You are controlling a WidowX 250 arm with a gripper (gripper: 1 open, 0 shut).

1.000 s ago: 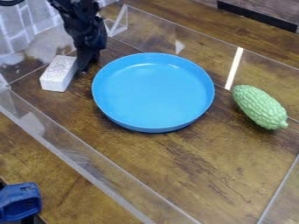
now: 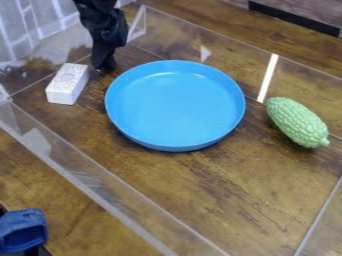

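A black gripper [image 2: 104, 55] hangs at the top left, over the spot between a white block [image 2: 67, 84] and the rim of a blue plate [image 2: 174, 105]; it is dark, and its fingers are hard to make out. The white block lies left of the plate. A green bumpy bitter melon [image 2: 297, 122] lies to the right of the plate.
Clear plastic walls line the wooden surface [image 2: 227, 200] at the left and back. A blue object [image 2: 19, 230] sits at the lower left edge. The front middle is bare wood.
The gripper has shifted slightly near the top left. The block, plate and melon look unmoved.
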